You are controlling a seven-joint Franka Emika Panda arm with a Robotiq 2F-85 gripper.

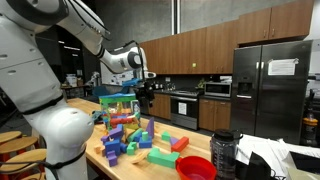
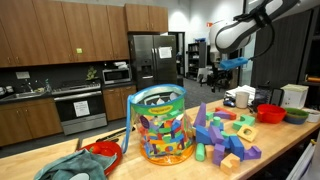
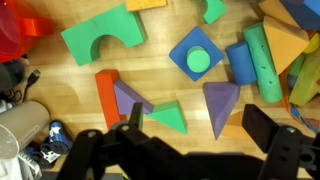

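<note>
My gripper hangs open above the wooden table, its fingers wide apart with nothing held between them. Loose blocks lie below it in the wrist view. Between the fingers show a green triangle and a purple triangle. Farther up is a blue square block with a small green round piece on it. Left of these lie a red block, a purple block and a green arch. A green cylinder and a blue cylinder sit to the right.
A clear tub of blocks with a blue rim stands on the table. A red bowl and a dark canister are at the near right in exterior view 1. More blocks crowd the wrist view's right edge, including an orange one.
</note>
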